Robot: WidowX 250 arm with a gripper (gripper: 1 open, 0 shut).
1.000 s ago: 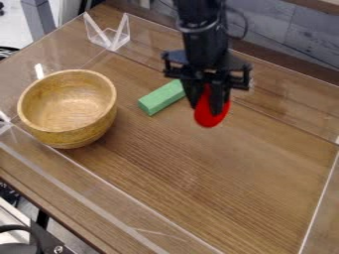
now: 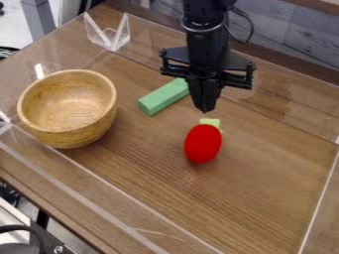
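A red oval object (image 2: 203, 143) lies on the wooden table in the middle, with a small pale yellow-green piece (image 2: 211, 123) just behind it. My black gripper (image 2: 204, 81) hangs above and behind them, apart from the red object. Whether its fingers are open or shut is too small and dark to tell. A green block (image 2: 165, 96) lies at the left of the gripper.
A yellow wooden bowl (image 2: 59, 124) sits at the left. A clear V-shaped holder (image 2: 106, 32) stands at the back left. The right and front of the table (image 2: 272, 179) are clear.
The red object was up at the gripper and now lies lower, apart from it, with the pale piece showing. The gripper has moved slightly.
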